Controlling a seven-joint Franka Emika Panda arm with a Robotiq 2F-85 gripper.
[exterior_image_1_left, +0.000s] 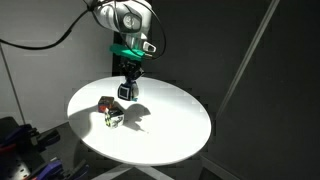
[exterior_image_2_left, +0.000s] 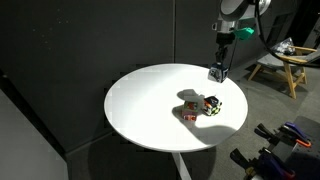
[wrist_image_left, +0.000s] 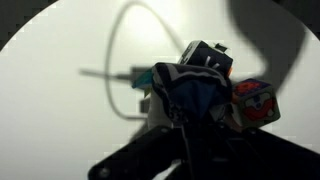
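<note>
My gripper (exterior_image_1_left: 130, 76) is shut on a dark block with pale edges (exterior_image_1_left: 127, 91), held above the white round table. In exterior view 2 the same dark block (exterior_image_2_left: 217, 74) hangs below the gripper (exterior_image_2_left: 221, 63). The wrist view shows the dark block with pale edges (wrist_image_left: 190, 88) before the shadowed fingers; where they touch it is too dark to tell. A red and dark block (exterior_image_1_left: 106, 103) and a multicoloured block (exterior_image_1_left: 114, 117) rest close together on the table, below and to the left of the held block in exterior view 1.
The white table (exterior_image_1_left: 175, 125) is bare over its right side in exterior view 1, with an open edge all round. A wooden chair (exterior_image_2_left: 285, 65) stands beyond the table in exterior view 2. A cable loops from the arm.
</note>
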